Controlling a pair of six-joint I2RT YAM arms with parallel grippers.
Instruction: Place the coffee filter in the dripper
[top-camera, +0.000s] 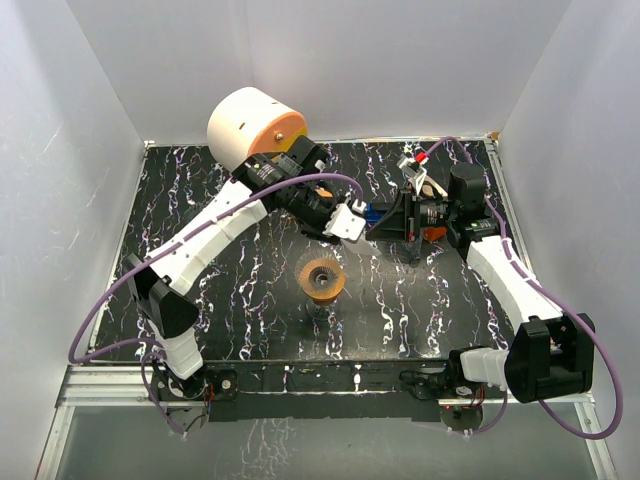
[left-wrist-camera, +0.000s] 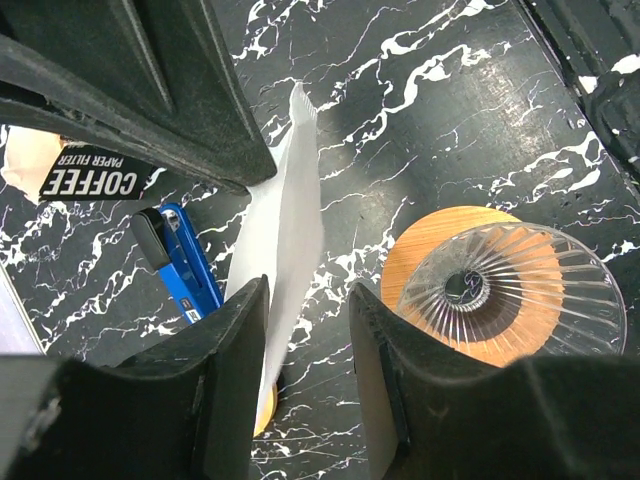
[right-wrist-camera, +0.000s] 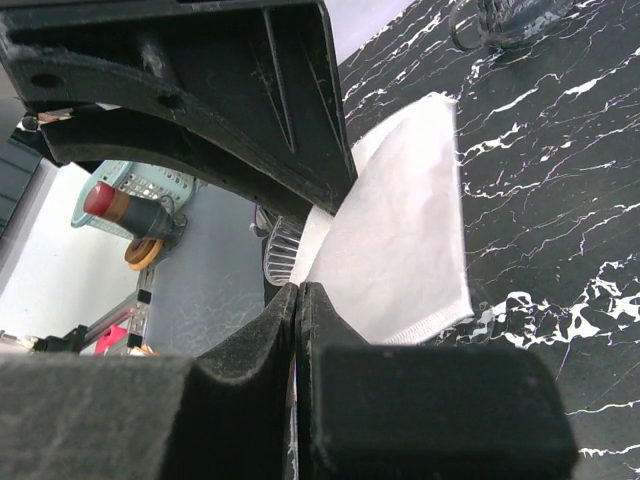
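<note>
The white paper filter hangs upright between my grippers, seen broadside in the right wrist view (right-wrist-camera: 390, 240). My right gripper (top-camera: 376, 226) is shut on it at one side. My left gripper is part open at the filter's other end, the paper alongside one finger; whether it grips it is unclear. The clear ribbed dripper on its wooden ring (top-camera: 321, 278) stands below and toward the front, and appears at the right of the left wrist view (left-wrist-camera: 500, 290).
Behind the filter lie a blue stapler (left-wrist-camera: 190, 265) and a coffee filter pack (left-wrist-camera: 85, 168). A glass jug (right-wrist-camera: 510, 20) shows in the right wrist view. A large cream cylinder (top-camera: 250, 125) stands at the back left. The front left of the table is clear.
</note>
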